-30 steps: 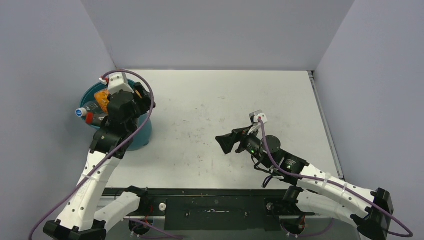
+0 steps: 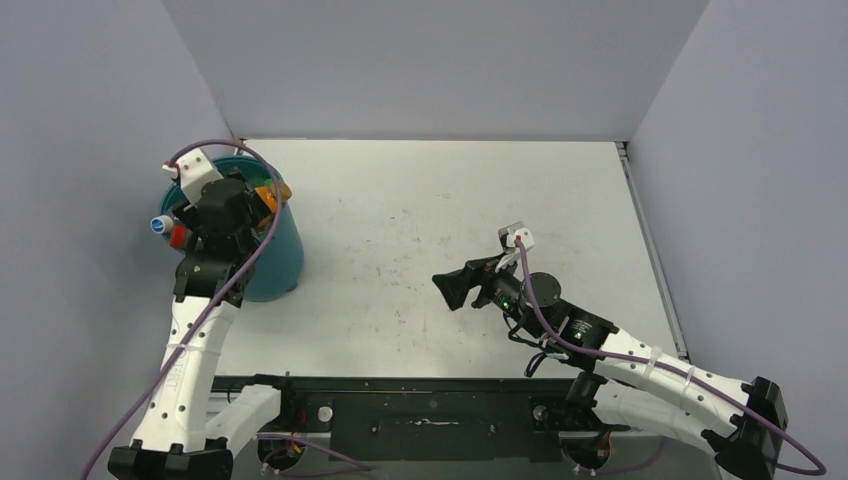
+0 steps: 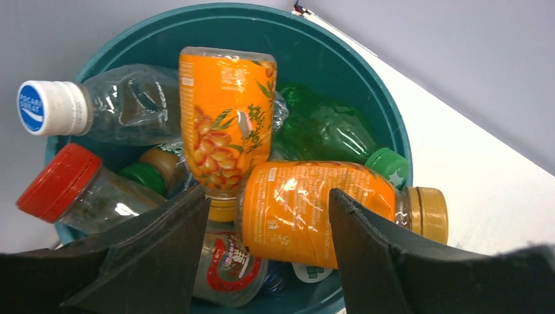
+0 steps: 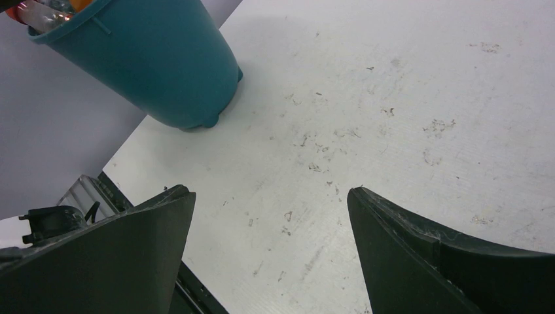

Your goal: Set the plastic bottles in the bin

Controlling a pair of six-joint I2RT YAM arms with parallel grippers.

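The teal bin (image 2: 285, 260) (image 3: 347, 62) at the left is packed with bottles: a lying orange bottle (image 3: 226, 118), a second orange bottle (image 3: 298, 209), a green bottle (image 3: 327, 124), a red-capped bottle (image 3: 98, 196) and a white-capped bottle (image 3: 131, 104). My left gripper is over the bin, its fingers apart above the lower orange bottle, not holding it. My right gripper (image 2: 455, 285) hangs open and empty over the table's right half.
The white table (image 2: 390, 220) (image 4: 393, 144) is clear between bin and right arm. Grey walls close in at left, back and right, with the bin close by the left wall.
My left gripper has moved left across the bin's top over the last second, and the orange bottles at the bin's right now show more from above. The right arm is still.
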